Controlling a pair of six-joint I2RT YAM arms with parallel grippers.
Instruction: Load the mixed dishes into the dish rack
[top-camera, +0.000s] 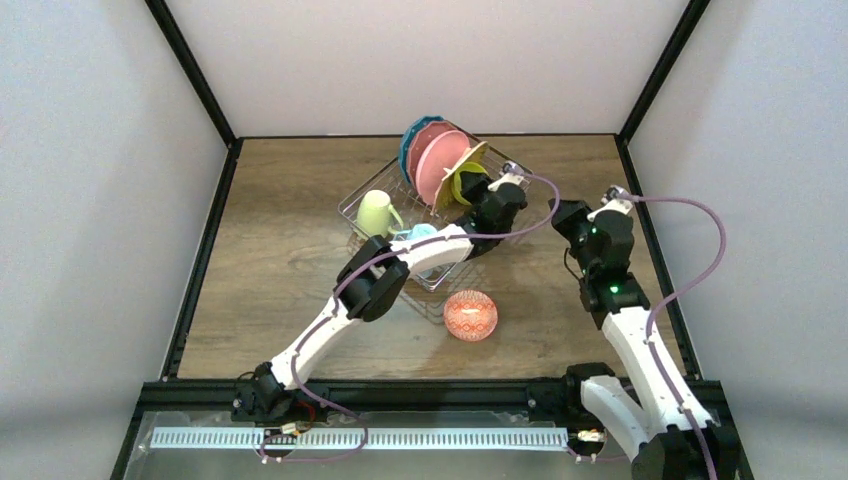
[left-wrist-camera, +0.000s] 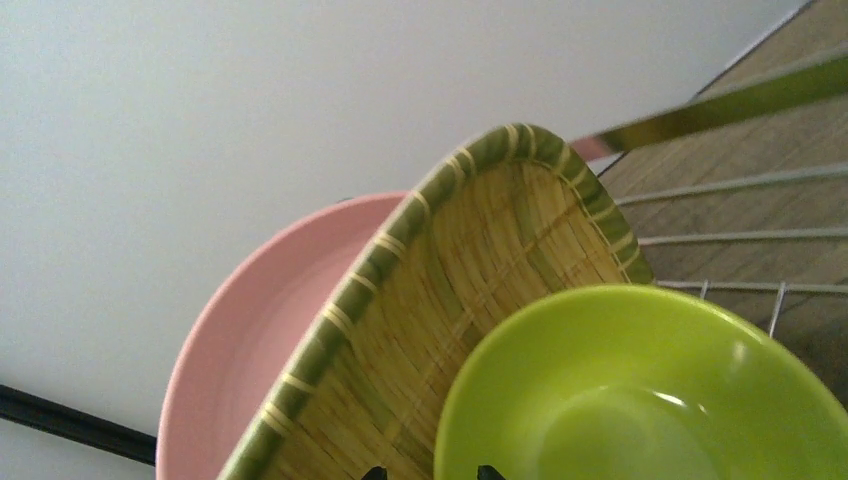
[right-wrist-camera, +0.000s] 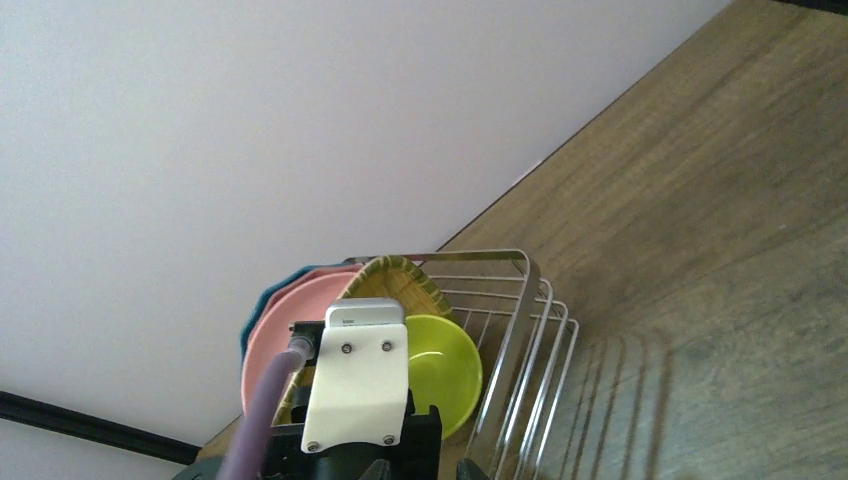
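Note:
The wire dish rack (top-camera: 352, 207) holds a blue plate (top-camera: 408, 147), two pink plates (top-camera: 443, 160), a woven tray (top-camera: 478, 153) and a green bowl (top-camera: 469, 169). A pale green mug (top-camera: 375, 212) and a light blue cup (top-camera: 421, 232) are also there, the cup partly behind my left arm. My left gripper is at the green bowl, tips apart, with the bowl's left rim appearing between them; contact cannot be told. Well right of the rack, my right gripper has its tips apart and nothing visible between them. An orange patterned bowl (top-camera: 470, 315) rests on the table before the rack.
My left arm (top-camera: 430, 250) reaches across the rack's front right part. The back wall (top-camera: 430, 60) rises behind the plates. Bare wood (top-camera: 280, 240) lies left of the rack, and there is free table between the rack and the right arm.

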